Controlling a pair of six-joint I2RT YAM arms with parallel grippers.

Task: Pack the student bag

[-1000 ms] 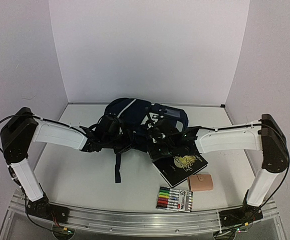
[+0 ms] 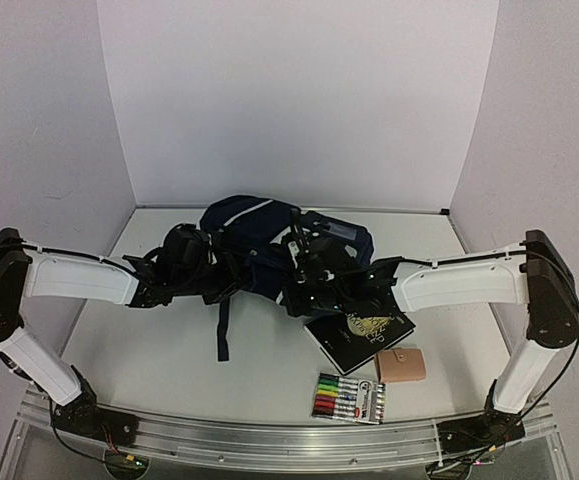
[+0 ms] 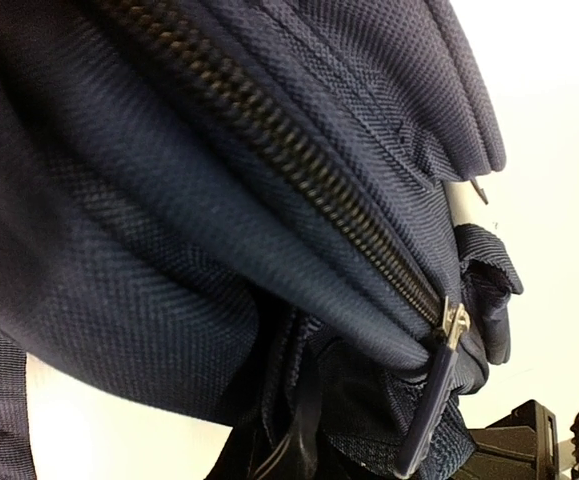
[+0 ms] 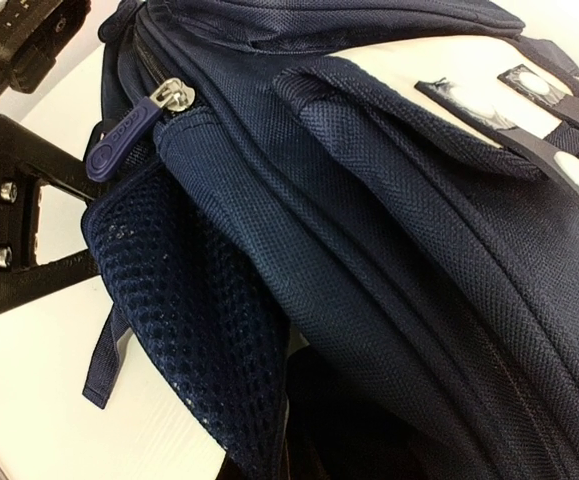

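Note:
The navy backpack [image 2: 259,225] lies at the back middle of the table. My left gripper [image 2: 237,276] and right gripper [image 2: 293,290] both reach its front side. In the left wrist view a dark fold of the backpack [image 3: 149,180] runs down between the fingers, which look shut on it, though the tips are mostly hidden. A zipper pull [image 3: 431,400] hangs beside that fold. In the right wrist view the mesh side pocket [image 4: 184,290] is drawn to the fingers, which appear shut on its edge. A black book [image 2: 344,345], tan wallet [image 2: 401,365] and marker pack [image 2: 349,398] lie in front.
A loose strap [image 2: 223,335] hangs from the bag onto the white table [image 2: 149,350]. The front left of the table is clear. My right forearm [image 2: 459,277] passes above the area behind the book.
My left arm has moved left, and the bag's left part and hanging strap have shifted slightly left too. The right arm has barely moved. Book, wallet and markers stay put.

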